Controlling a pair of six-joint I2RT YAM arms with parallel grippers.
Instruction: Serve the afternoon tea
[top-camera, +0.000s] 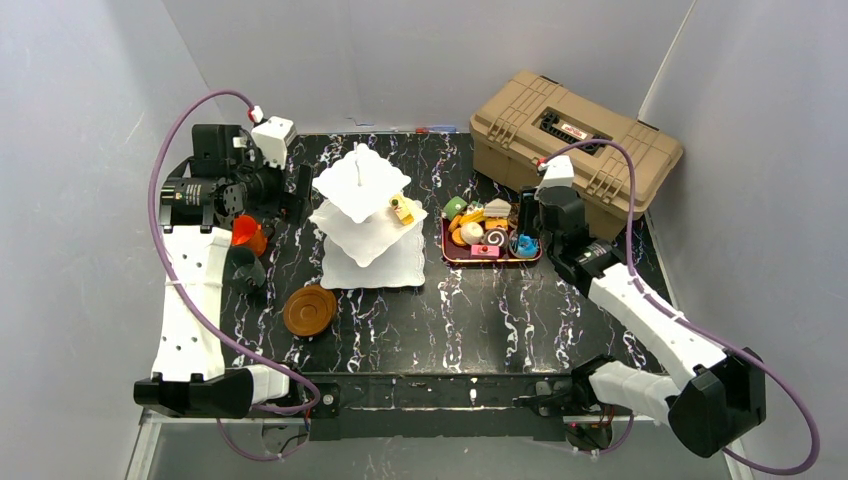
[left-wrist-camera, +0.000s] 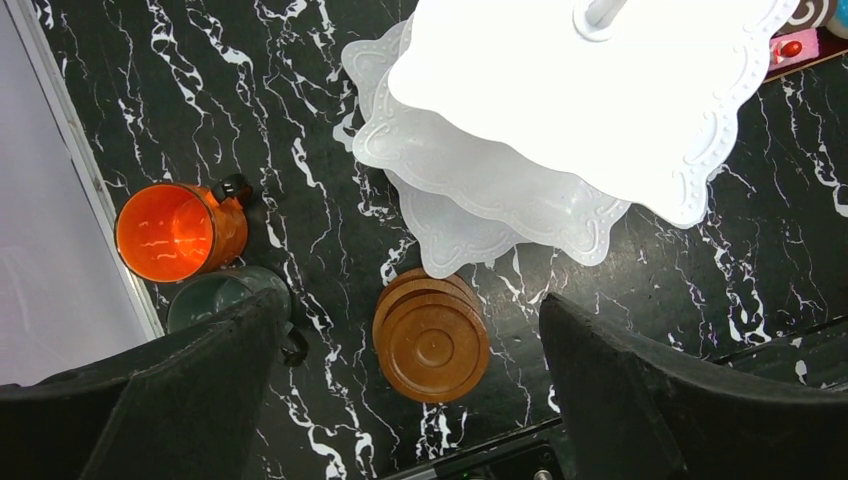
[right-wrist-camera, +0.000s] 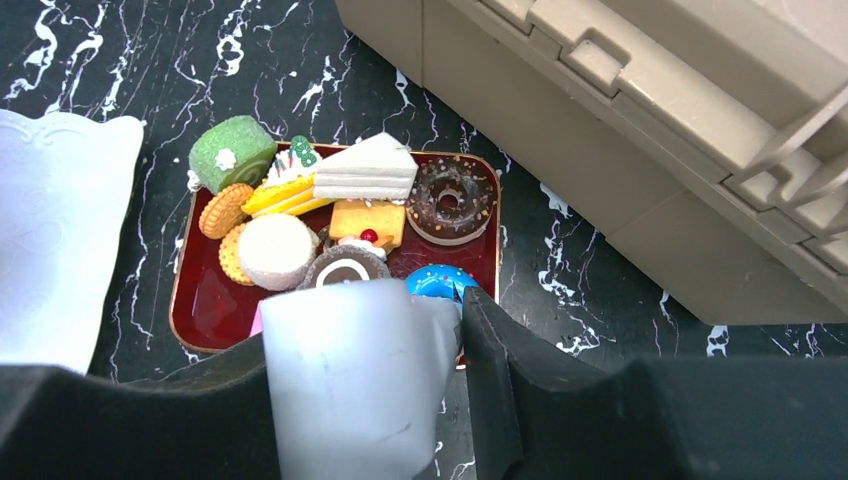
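Note:
A white three-tier stand (top-camera: 375, 262) rises left of the table's middle; a small yellow treat (top-camera: 402, 209) sits on its middle tier. To its right, a red tray (top-camera: 450, 240) holds several toy sweets, among them a blue donut (right-wrist-camera: 440, 281), a chocolate donut (right-wrist-camera: 450, 199) and a white cake slice (right-wrist-camera: 368, 170). Over the tray's right end hovers my right gripper, shut on a smooth white object (right-wrist-camera: 345, 375). Too close to identify, this object hides the tray's front part. My left gripper hangs open and empty, left of the stand.
An orange cup (left-wrist-camera: 180, 232) and a dark green cup (left-wrist-camera: 225, 292) stand by the left wall. Brown coasters (top-camera: 309, 311) lie in front of the stand. A tan toolbox (top-camera: 575, 140) blocks the back right. The front middle is clear.

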